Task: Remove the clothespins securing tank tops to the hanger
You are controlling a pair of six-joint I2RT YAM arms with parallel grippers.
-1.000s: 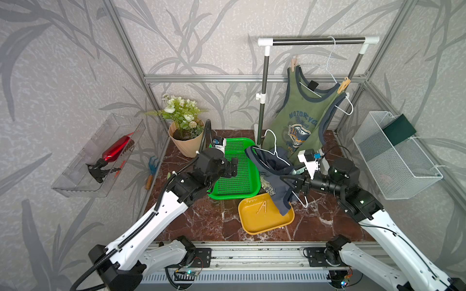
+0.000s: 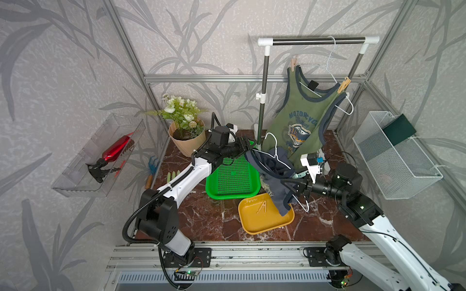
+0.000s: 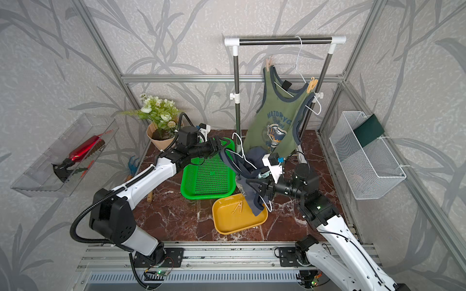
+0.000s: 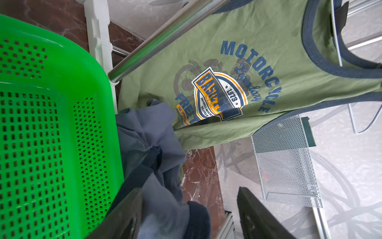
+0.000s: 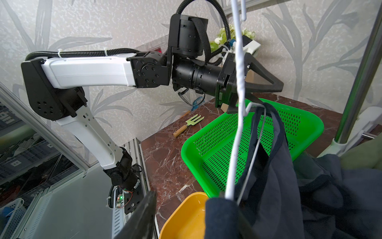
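A green tank top (image 2: pixel 298 116) hangs from the rack on a white hanger, one clothespin (image 2: pixel 293 63) on its left strap and yellow clothespins (image 2: pixel 343 85) on its right. Lower down, a dark grey-blue tank top (image 2: pixel 277 189) hangs on another white hanger (image 5: pixel 237 119). My right gripper (image 2: pixel 295 186) is shut on this hanger's near end with the shirt's dark strap (image 5: pixel 220 215); its fingertips are partly hidden. At the opposite shoulder, my left gripper (image 2: pixel 249 143) has its fingers (image 4: pixel 129 211) apart, with dark cloth in view between them. No clothespin shows on the dark top.
A yellow tray (image 2: pixel 245 224) holding a clothespin (image 2: pixel 262 207) lies below the dark top. The green basket (image 2: pixel 209 186) stands under the left gripper. Rack post (image 2: pixel 263 97) and flowerpot (image 2: pixel 187 144) are close to the left arm.
My left arm has swung from over the green basket, rightward and back, to the dark top's left shoulder. The right gripper and the dark top have hardly moved.
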